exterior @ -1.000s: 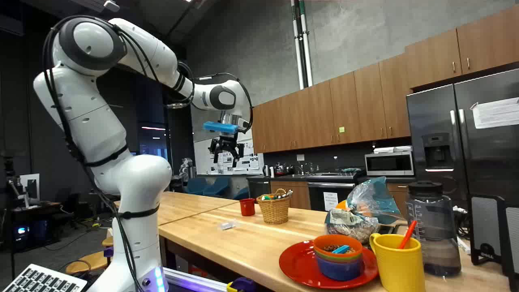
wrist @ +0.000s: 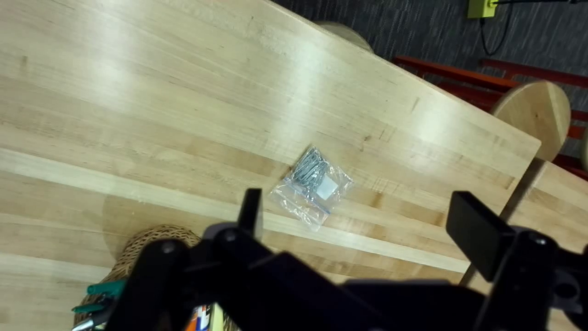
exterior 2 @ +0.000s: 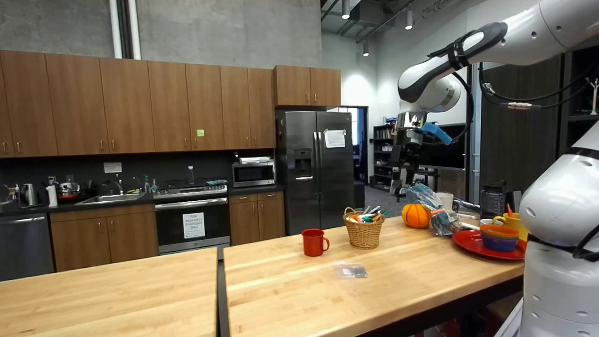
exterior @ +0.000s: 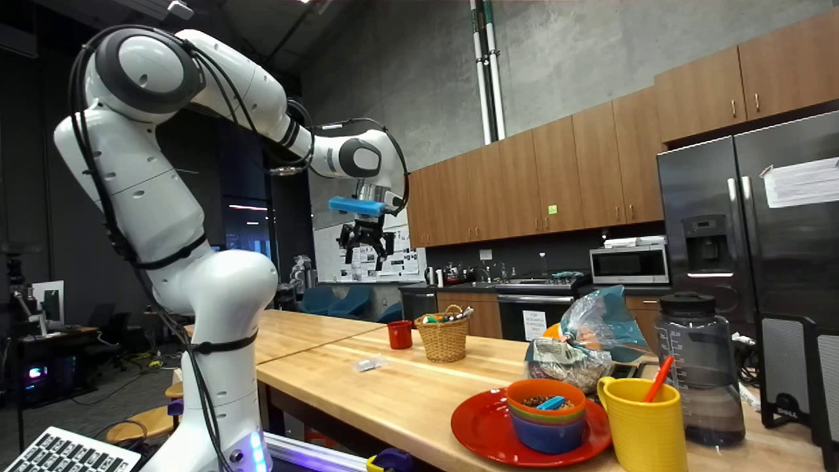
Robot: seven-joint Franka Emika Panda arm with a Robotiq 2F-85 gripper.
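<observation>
My gripper hangs high above the wooden table, its black fingers spread wide and nothing between them. In the wrist view, the gripper is open, one finger at the lower left and one at the lower right. On the table below, between them in that view, lies a clear plastic bag holding grey metal pieces and a small white label. The same bag shows flat on the table in exterior view 2. A wicker basket with pens and markers stands behind it, and a red mug is left of the basket.
A red plate with stacked bowls, a yellow mug, a dark water bottle and a pumpkin beside a plastic bag of goods crowd one end. A second table adjoins across a narrow gap. Around the small bag, the tabletop is mostly clear.
</observation>
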